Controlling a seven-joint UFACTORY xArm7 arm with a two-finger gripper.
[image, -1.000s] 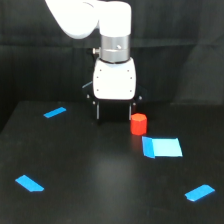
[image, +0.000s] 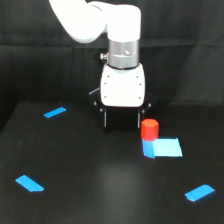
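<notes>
A small red block (image: 149, 130) sits on the black table, right of centre. It lies at the upper edge of a light blue patch (image: 149, 149) and partly covers it. My white gripper (image: 122, 122) points down just to the block's left. Its dark fingers are faint against the black background but appear spread apart, with nothing visible between them. The right finger is close to the block's left side; whether they touch is unclear.
A pale blue square (image: 168, 147) lies beside the light blue patch. Blue tape strips mark the table at upper left (image: 55, 112), lower left (image: 29, 184) and lower right (image: 200, 192). The table's middle and front are bare.
My gripper has shifted right and slightly lower in the view. The red block has also moved right and toward the camera, now overlapping the light blue patch.
</notes>
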